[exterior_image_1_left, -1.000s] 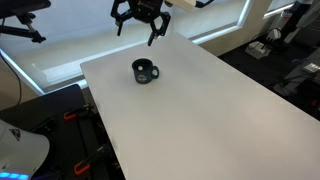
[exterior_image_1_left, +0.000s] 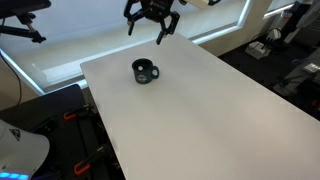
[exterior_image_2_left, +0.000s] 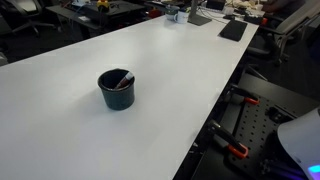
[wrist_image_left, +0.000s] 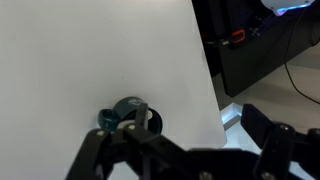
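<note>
A dark mug (exterior_image_1_left: 145, 75) stands upright on the white table, its handle pointing right in exterior view 1. Something reddish and pale shows inside the mug (exterior_image_2_left: 120, 97) in exterior view 2. Above and behind it, at the top of exterior view 1, my gripper (exterior_image_1_left: 145, 34) hangs with its fingers spread apart and nothing visible between them. Seen from the wrist, the mug (wrist_image_left: 127, 103) lies near the left dark finger (wrist_image_left: 135, 150), which hides part of it. Gripper and mug look apart in exterior view 1.
The white table (exterior_image_1_left: 200, 105) is bare around the mug, with wide free room. A black frame (exterior_image_2_left: 255, 125) and the white robot base (exterior_image_2_left: 302, 138) border one edge. Cups (exterior_image_2_left: 176, 14) and other items stand far off in exterior view 2.
My gripper has shifted a little to the right in exterior view 1. The mug has stayed put.
</note>
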